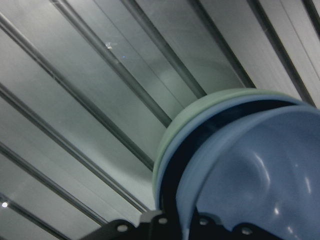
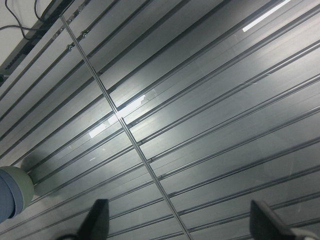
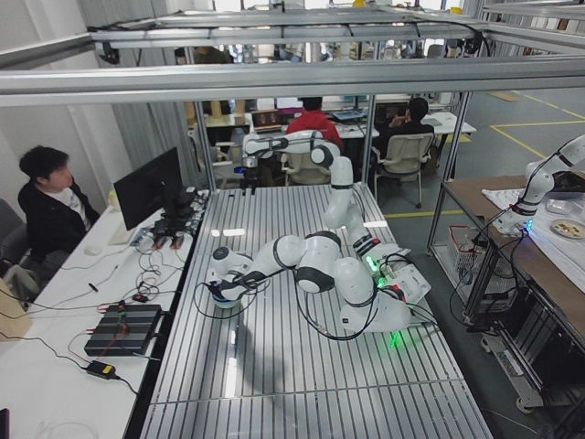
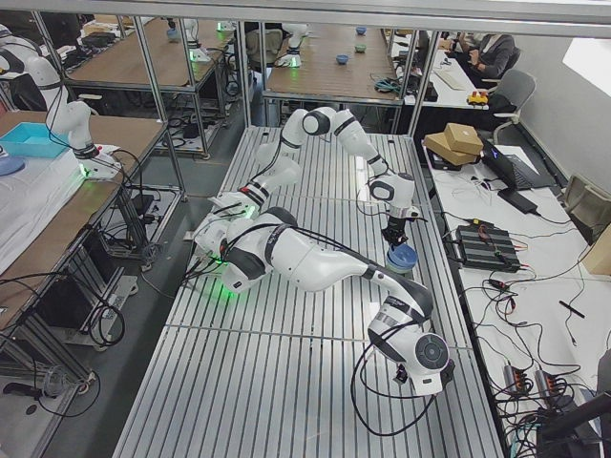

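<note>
Nested bowls, a pale green outer one with blue ones inside, stand on the slatted table. My left gripper is shut on the rim of the top blue bowl; in the camera right view the stack is under that gripper. My right gripper hangs open over bare slats with nothing between its fingers, the bowls at the left of its wrist view. It is at the far end in the camera left view.
The slatted table is otherwise clear. A white side desk with monitor, cables and black boxes runs along one side, with a seated person. Aluminium frame posts surround the table.
</note>
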